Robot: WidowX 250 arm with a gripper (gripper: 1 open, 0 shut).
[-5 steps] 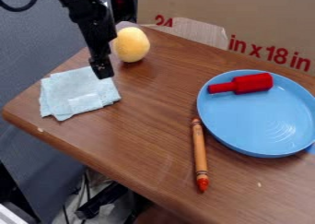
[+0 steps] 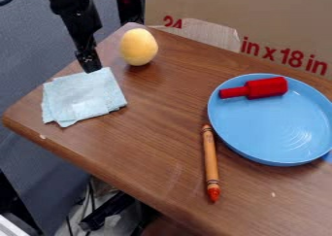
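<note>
My black gripper [image 2: 88, 57] hangs at the upper left, low over the back edge of a folded light-blue cloth [image 2: 81, 98] lying on the wooden table; whether its fingers are open or shut is too small and dark to tell. A yellow egg-shaped object [image 2: 139, 47] stands just right of the gripper. A red cylinder with a narrow handle [image 2: 263, 87] lies on a blue plate [image 2: 269, 133] at the right. An orange crayon [image 2: 212, 162] lies left of the plate.
A cardboard box [image 2: 240, 21] stands behind the table. The middle of the wooden tabletop [image 2: 162, 133] is clear. The table's left edge drops away to the floor.
My gripper has moved left and a little up from where it was, toward the table's back-left edge beside the cloth. The other things have not visibly moved.
</note>
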